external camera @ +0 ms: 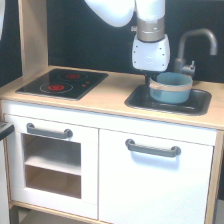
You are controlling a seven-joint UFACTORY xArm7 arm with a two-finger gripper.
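A teal pot sits over the dark sink basin at the right of the toy kitchen's counter. The white arm comes down from the top, and my gripper is at the pot's left edge, close to its rim. Its fingers are small and dark here. Whether they are apart or closed on the pot's rim or handle cannot be made out.
A grey faucet curves up behind the pot. The black stovetop with red-marked burners lies at the left and looks empty. Bare wooden counter separates it from the sink. Below are cabinet doors with dark handles.
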